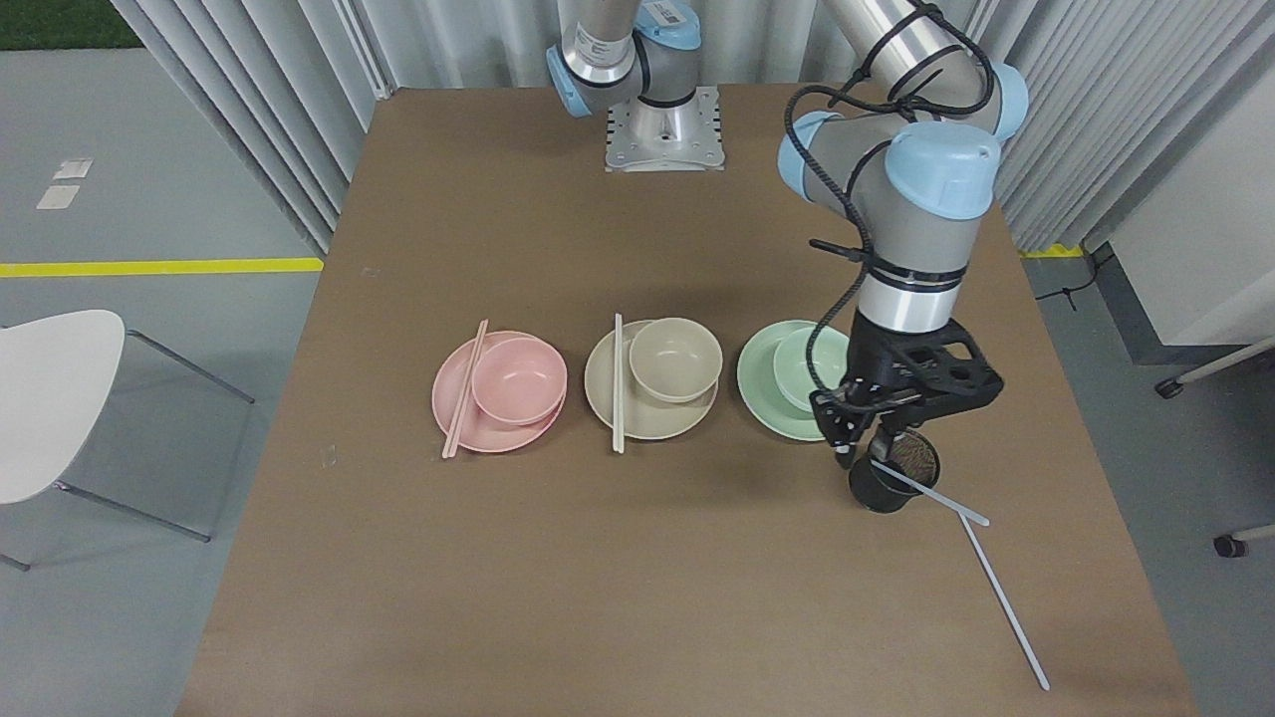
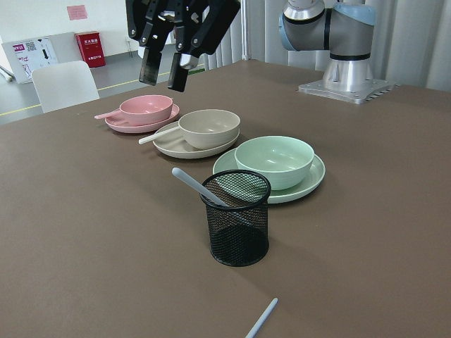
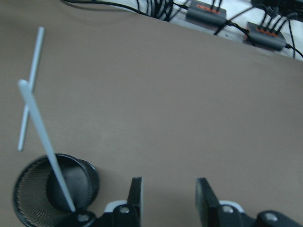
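Note:
My gripper [image 2: 162, 72] is open and raised near the black mesh pen holder [image 2: 239, 232], nothing between its fingers. In the wrist view its two fingers stand apart at the bottom. A pale chopstick [image 3: 43, 132] leans in the holder, tilted out over the rim. Another pale chopstick [image 1: 1001, 597] lies on the brown table [image 1: 574, 574] beside it. Behind are a green plate [image 1: 765, 394] with a green bowl [image 2: 274, 156], a cream plate [image 1: 657, 424] with a cream bowl [image 1: 675, 357] and chopsticks [image 1: 618, 382], and a pink plate [image 1: 490, 440] with a pink bowl [image 1: 519, 380] and chopsticks [image 1: 466, 388].
My own arm [image 1: 663, 125] stands at the back of the table. The near and left table areas are clear. Black cables and grey boxes [image 3: 264, 36] sit beyond the table edge in the wrist view.

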